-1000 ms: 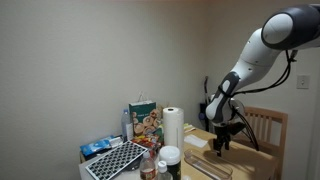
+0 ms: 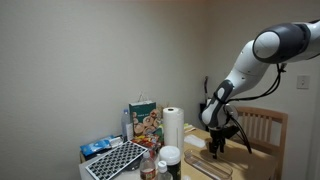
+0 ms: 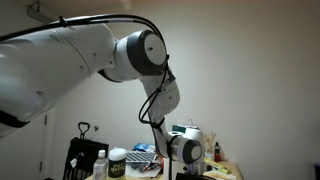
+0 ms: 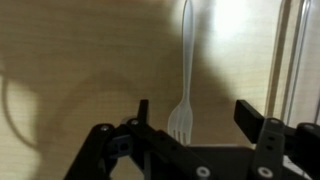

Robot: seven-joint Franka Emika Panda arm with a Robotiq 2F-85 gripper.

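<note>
A white plastic fork (image 4: 187, 75) lies flat on the wooden table, its tines toward my gripper and its handle running up toward the top of the wrist view. My gripper is open, one finger on each side of the fork's tine end, with the fork nearer the left finger (image 4: 143, 109). Nothing is clamped. In exterior view 1 my gripper (image 2: 215, 153) points down low over the table, right of the paper towel roll; the fork is too small to make out there.
A clear tray (image 2: 208, 166) stands close by; its edge (image 4: 292, 60) runs along the right of the wrist view. Also on the table are a paper towel roll (image 2: 173, 138), a white-lidded tub (image 2: 170, 158), bottles and a dish rack (image 2: 115, 160). A wooden chair (image 2: 262, 125) stands behind.
The arm has shifted slightly, its upper part a little lower and farther left than before. The objects on the table look unmoved.
</note>
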